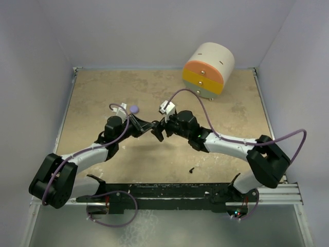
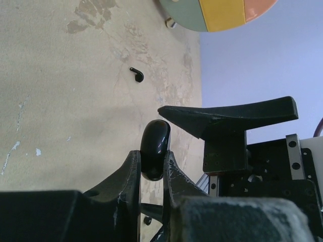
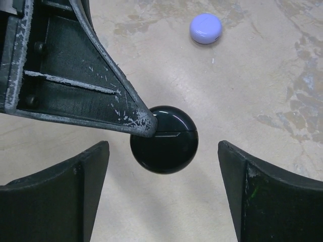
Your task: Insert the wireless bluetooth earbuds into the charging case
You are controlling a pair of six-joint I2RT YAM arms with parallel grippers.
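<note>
The black charging case [image 2: 155, 136] is a glossy, rounded case held above the table. My left gripper is shut on it, fingertips pressing its two sides. From the right wrist view the case [image 3: 166, 154] looks round and closed, with a seam across it. Around it, but not touching, my right gripper stands open with a gap on both sides. One black earbud [image 2: 137, 74] lies on the table; another small black piece [image 2: 147, 220], likely the second earbud, shows partly below the right gripper's fingers. In the top view an earbud [image 1: 192, 170] lies toward the front.
A round lilac object [image 3: 206, 28] lies on the table left of centre in the top view. At the back right stands a white drum-shaped cabinet [image 1: 220, 55] with coloured drawers. The table's front middle [image 1: 149, 164] is mostly bare.
</note>
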